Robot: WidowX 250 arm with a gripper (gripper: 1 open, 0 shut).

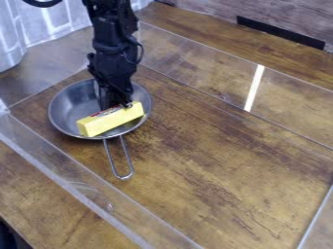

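Observation:
A steel pan point(72, 105) with a long wire handle pointing toward the front sits on the wooden table at the left. In it lies a yellow block point(109, 121), angled. My dark gripper point(115, 101) reaches down into the pan just behind the block; its fingers are small and shadowed, so whether anything is between them is hard to make out.
The wooden table point(228, 156) is clear to the right, with a pale strip point(254, 83) on it. Transparent edges run along the left and right, and a light translucent object stands at the upper left.

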